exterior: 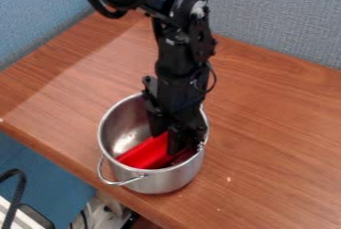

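My black gripper [178, 123] reaches down into a steel pot [154, 179] near the table's front-left edge. A red object [144, 152] lies in the pot, just under and beside the gripper. The fingertips are hidden among the pot wall, the red object and shadow, so I cannot tell whether they touch or hold it.
The wooden table [273, 143] is clear to the right and at the back left. Its left edge drops to a blue floor, with cables at the lower left. Grey-blue walls stand behind.
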